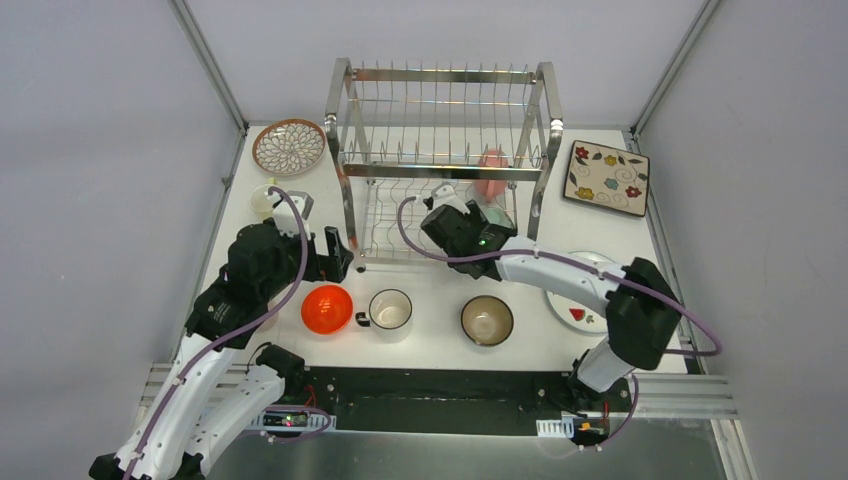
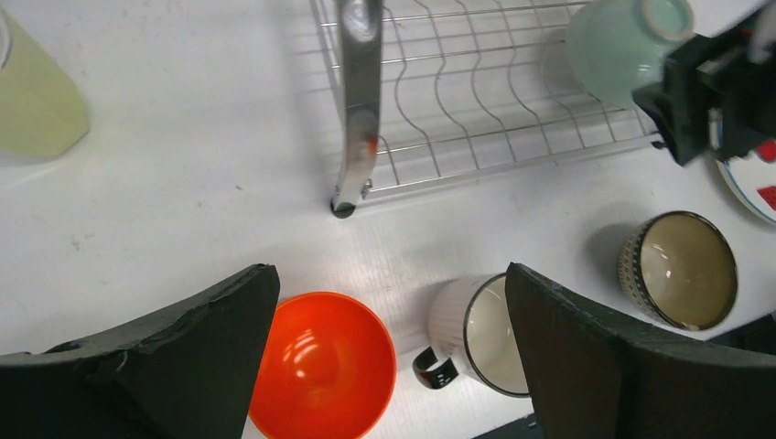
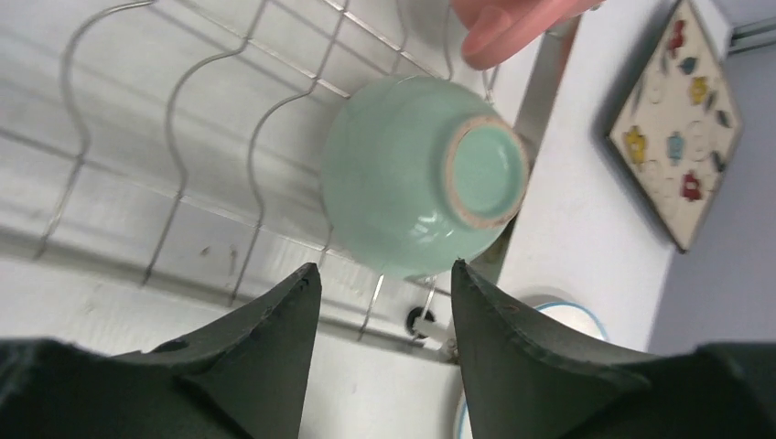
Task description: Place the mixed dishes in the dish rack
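Observation:
A metal dish rack (image 1: 443, 172) stands at the back centre, holding a pink cup (image 1: 490, 175) and, on its lower shelf, a mint bowl (image 3: 412, 174) lying on its side. My right gripper is over the front of that shelf by the bowl, part open, nothing between its fingers. My left gripper stands open, empty, above the front left. Along the front lie an orange bowl (image 1: 327, 309), a mug (image 1: 390, 310) and a brown bowl (image 1: 487, 320).
A patterned plate (image 1: 289, 146) and yellow cup (image 2: 41, 101) are at left; a flowered square plate (image 1: 606, 178) and round plate (image 1: 575, 310), partly covered by the right arm, at right.

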